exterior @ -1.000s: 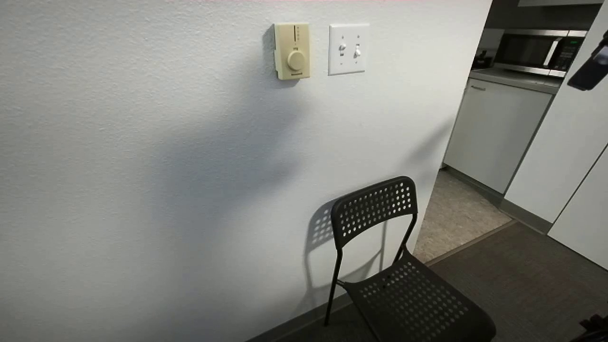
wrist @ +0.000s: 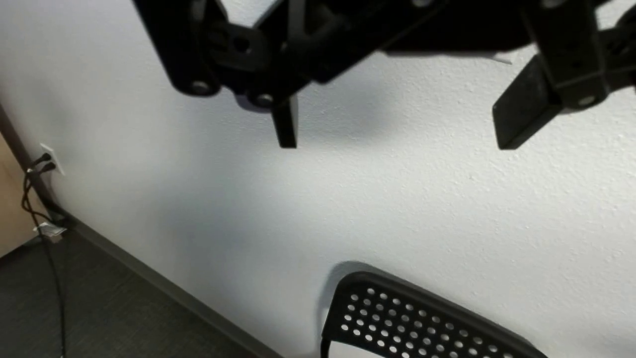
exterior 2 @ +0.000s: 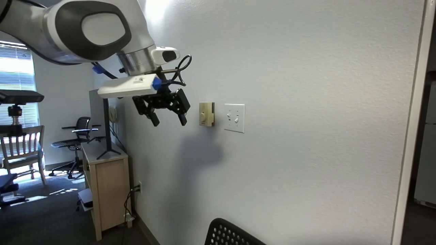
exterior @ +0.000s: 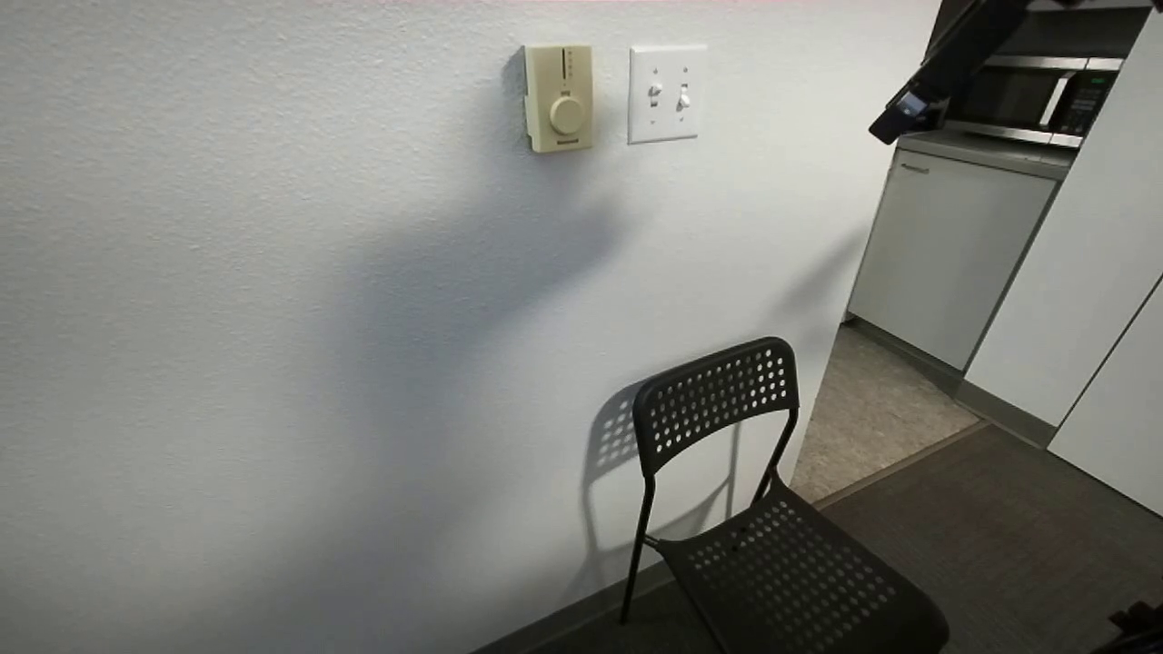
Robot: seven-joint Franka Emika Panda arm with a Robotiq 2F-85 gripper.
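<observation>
My gripper hangs in the air in front of the wall in exterior view 2, fingertips angled down. In the wrist view its black fingers stand wide apart, with only bare wall behind the gap. A beige thermostat with a round dial is on the wall, to the right of the gripper in exterior view 2. Beside it sits a white plate with two light switches. Neither the thermostat nor the switches are clearly visible in the wrist view. Part of my gripper enters exterior view 1 from the upper right.
A black perforated chair stands against the wall below the switches. At the left of exterior view 2 are a wooden cabinet and an office chair. The wall around the thermostat is bare except for the light switch plate.
In exterior view 1 my gripper has moved left from the right edge, nearer the switch plate in the picture. Its shadow on the wall has shifted right and up. The chair is unmoved.
</observation>
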